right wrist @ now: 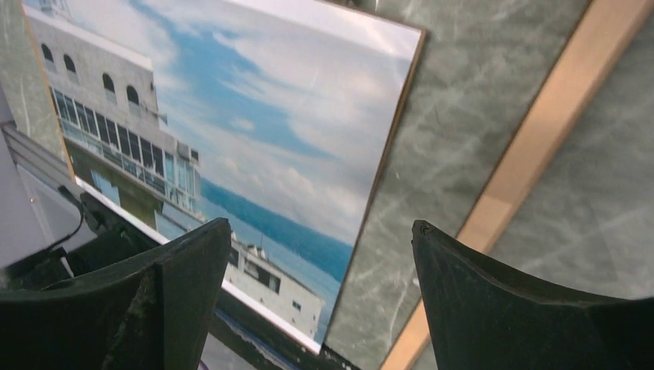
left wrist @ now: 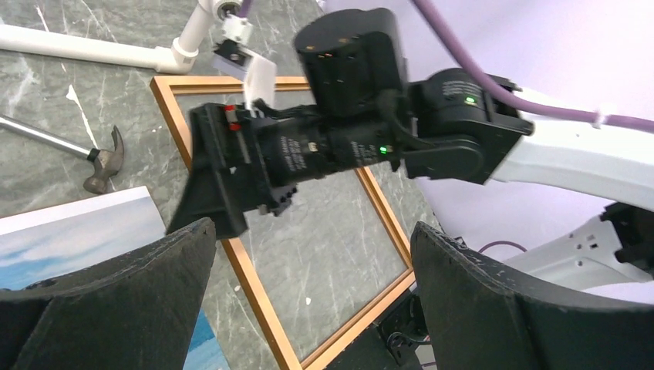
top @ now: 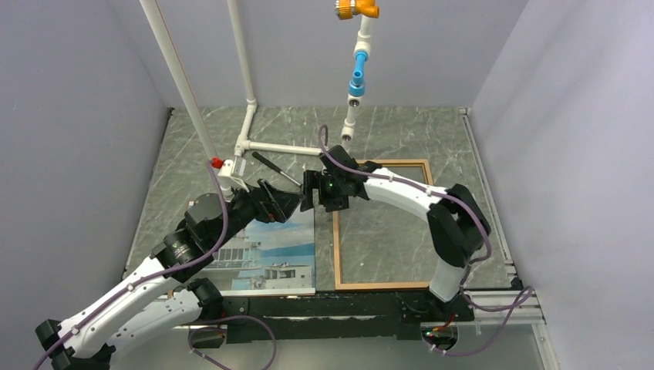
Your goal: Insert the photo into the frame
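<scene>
The photo [top: 285, 262], a seaside picture with white buildings under blue sky, lies flat at front left, partly covered by the left arm in the top view. Right of it the empty wooden frame [top: 337, 254] rests on the floor. Over the photo's upper right hangs my left gripper [top: 291, 206], open and empty. Facing it, my right gripper [top: 318, 205] is above the gap between photo and frame; its fingers [right wrist: 478, 301] stand apart with nothing between. In the right wrist view the photo's right edge [right wrist: 389, 131] runs between those fingers, below them.
A hammer [left wrist: 108, 163] lies just behind the photo. White pipes [top: 285, 148] stand at the back, one with a blue fitting [top: 358, 73]. Both grippers are close together, with little room between. Floor inside the frame is bare.
</scene>
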